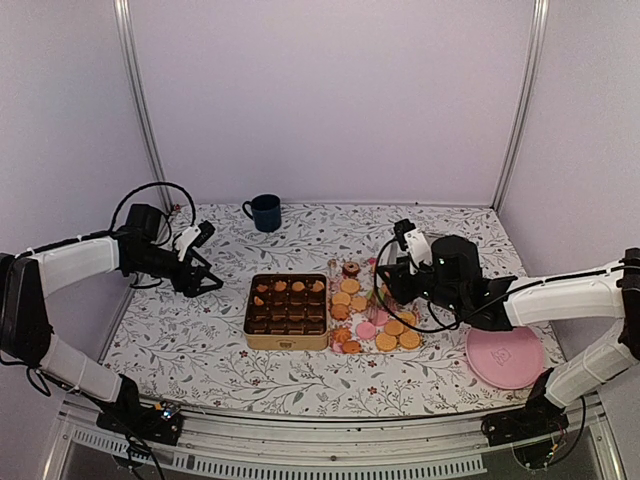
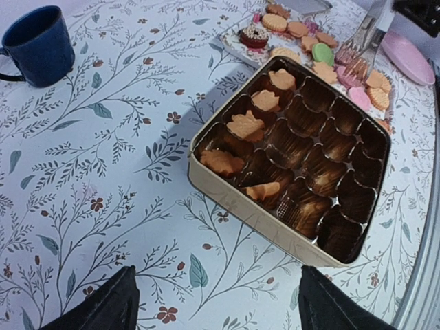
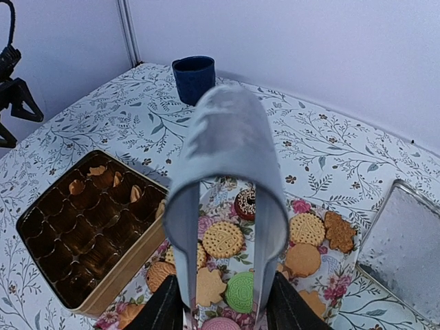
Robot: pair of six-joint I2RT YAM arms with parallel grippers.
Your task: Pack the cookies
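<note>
A tan box (image 1: 285,342) with a brown compartment insert (image 2: 323,158) holds several cookies in some compartments. To its right a floral board (image 3: 335,275) carries assorted cookies, among them a green one (image 3: 239,292) and a pink one (image 3: 220,324). My right gripper is low over these cookies, holding a pale tool-like attachment whose upper part blurs the view; cookies show between the attachment's arms. My left gripper stands open left of the box, nothing between its fingers.
A dark blue mug (image 1: 265,213) stands at the back. A metal tray (image 3: 402,244) lies behind the right arm, and a pink plate (image 1: 505,355) at the front right. The table is clear around the left gripper and in front of the box.
</note>
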